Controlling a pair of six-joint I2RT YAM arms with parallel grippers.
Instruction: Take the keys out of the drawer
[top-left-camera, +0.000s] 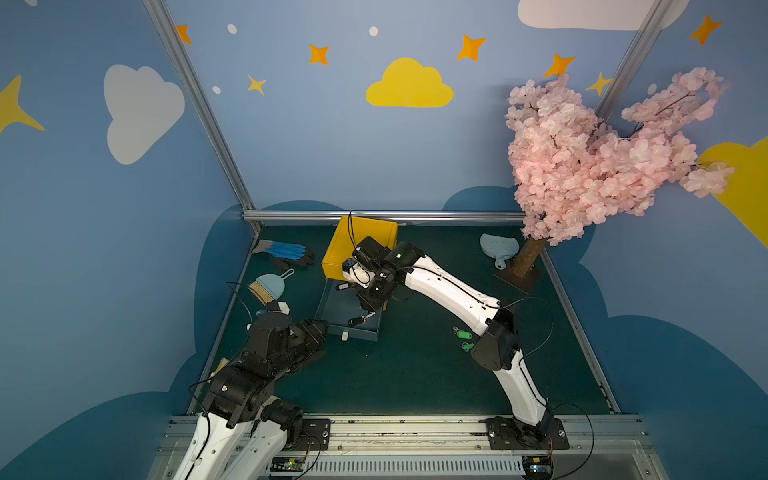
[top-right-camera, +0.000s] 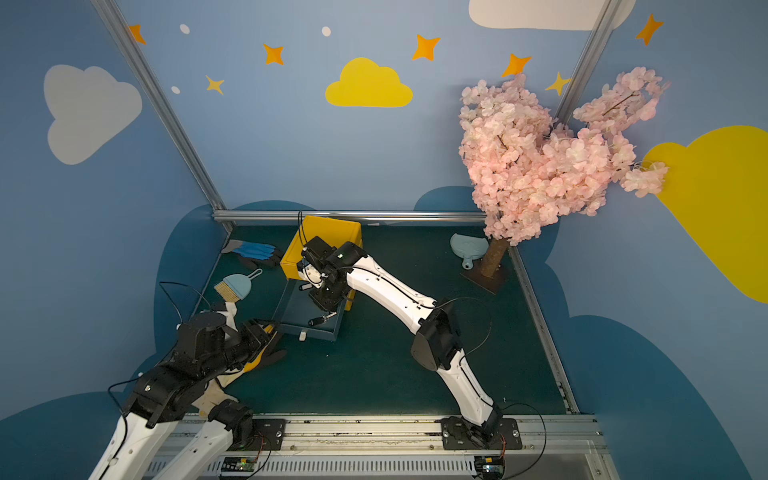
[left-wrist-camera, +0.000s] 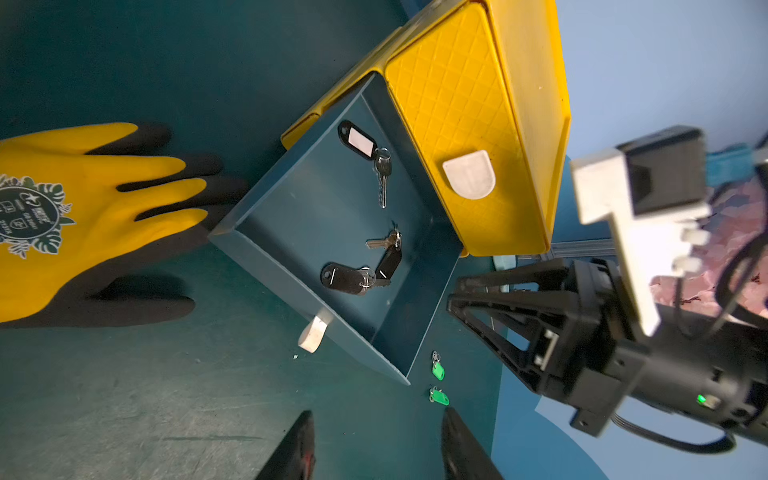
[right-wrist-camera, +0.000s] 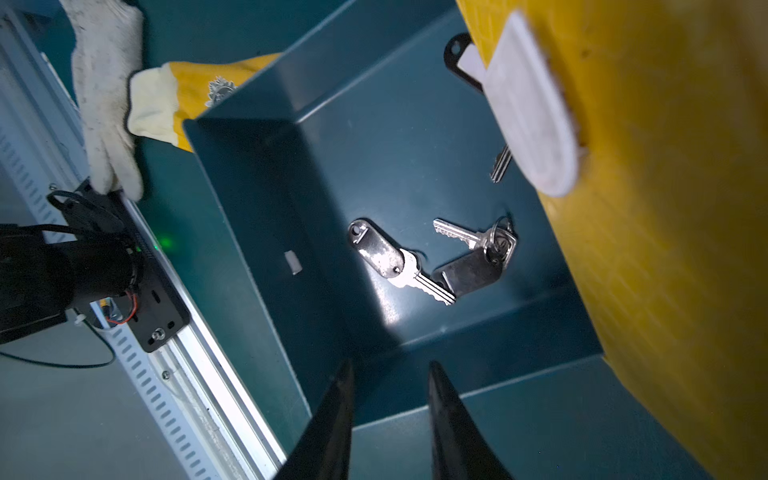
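The blue drawer (left-wrist-camera: 268, 264) of the yellow cabinet (left-wrist-camera: 452, 112) is pulled out. Inside it lie keys: one with a white-labelled black tag (left-wrist-camera: 357, 140) near the cabinet, another with a dark tag (left-wrist-camera: 344, 277) near the drawer front, and a third with a dark tag (left-wrist-camera: 389, 262) close beside it. My right gripper is over the drawer, its fingers apart and nothing between them. In the top views its arm hides part of the drawer. My left gripper stands open and empty, in front and to the left of the drawer.
Two green-tagged keys (top-left-camera: 462, 333) (top-left-camera: 468, 346) lie on the mat to the drawer's right. A yellow glove (left-wrist-camera: 88, 216) is at its left. A brush (top-left-camera: 262, 289), blue glove (top-left-camera: 280, 251), dustpan (top-left-camera: 499, 248) and blossom tree (top-left-camera: 526, 264) stand farther off. The front-right mat is clear.
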